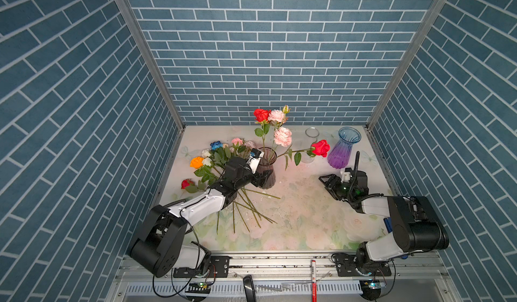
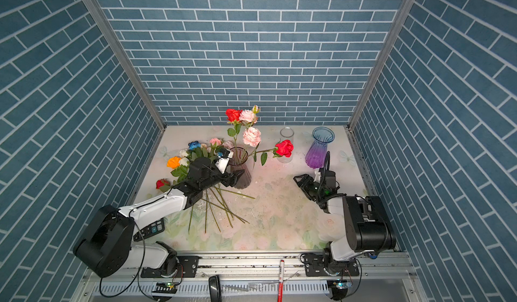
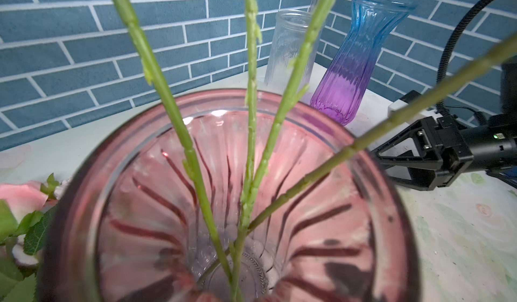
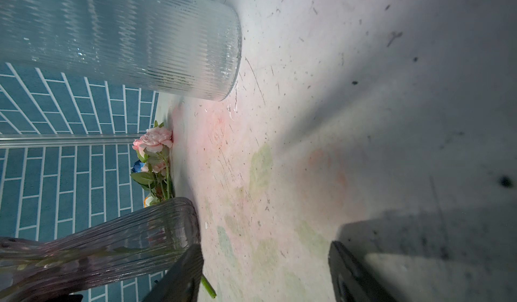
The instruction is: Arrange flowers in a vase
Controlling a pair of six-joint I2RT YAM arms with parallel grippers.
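A ribbed smoky-pink vase [image 2: 241, 179] holds red and pale pink roses [image 2: 251, 135], one red rose [image 2: 283, 148] leaning right. My left gripper [image 1: 260, 177] is at the vase's front left; in the left wrist view the rim and stems fill the image, and its fingers are out of frame. Loose flowers [image 1: 196, 162] lie left of the vase, stems toward the front. My right gripper stands open low over the table on the right, nothing between its fingers.
A clear glass [image 4: 177, 46] and a blue-purple vase [image 1: 339, 156] stand at the back right. The table's middle front is clear [image 1: 301, 221], right of the loose stems.
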